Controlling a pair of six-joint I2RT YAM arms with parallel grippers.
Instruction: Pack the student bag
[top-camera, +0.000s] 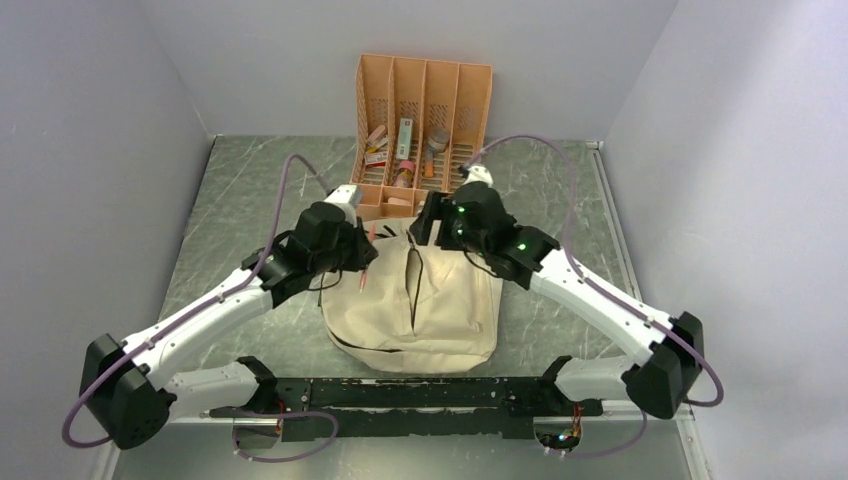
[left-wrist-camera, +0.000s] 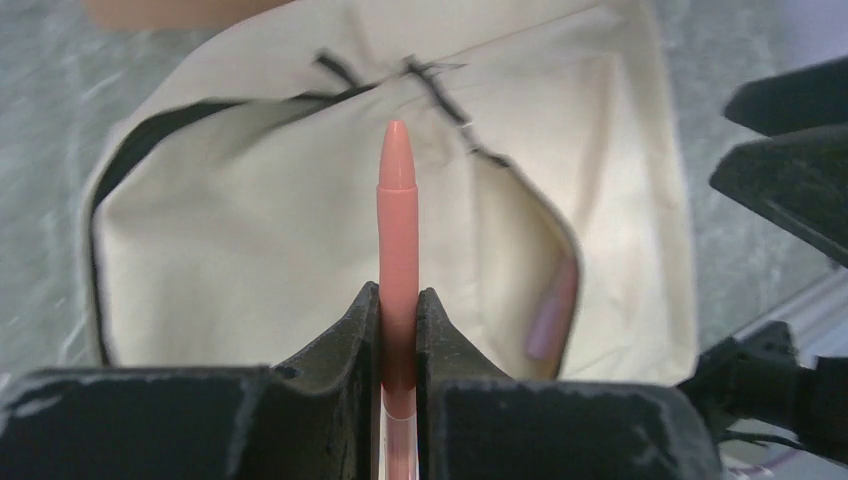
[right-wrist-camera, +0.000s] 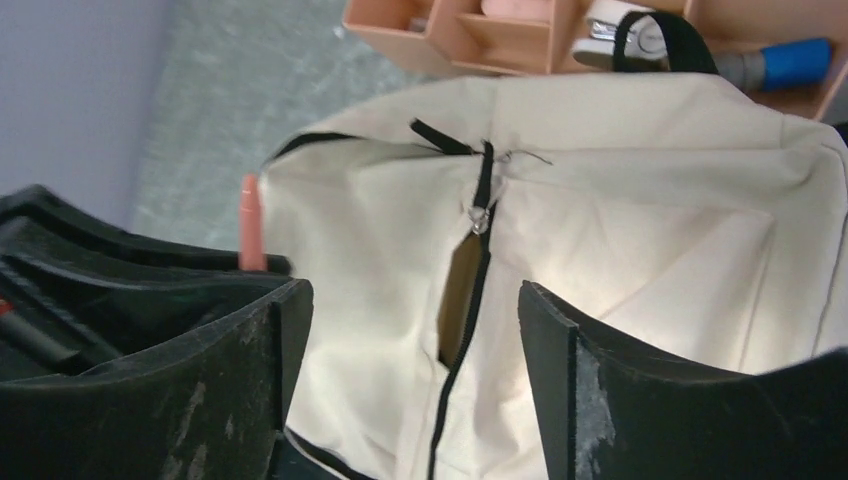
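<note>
A cream canvas bag (top-camera: 450, 320) with black zippers lies at the table's middle; in the left wrist view something pinkish shows inside its slit pocket (left-wrist-camera: 550, 300). My left gripper (top-camera: 365, 255) is shut on a slim pink pen-like stick (left-wrist-camera: 398, 240), held about level over the bag's upper left, pointing to the back. My right gripper (top-camera: 430, 225) stands open above the bag's top, right of the left one, with nothing between its fingers. In the right wrist view the pink stick (right-wrist-camera: 250, 220) shows at the left, beside the dark left gripper.
A tan compartment organizer (top-camera: 450, 90) at the back holds several items of stationery. The grey marble table (top-camera: 220, 190) is bare on both sides; walls stand around it.
</note>
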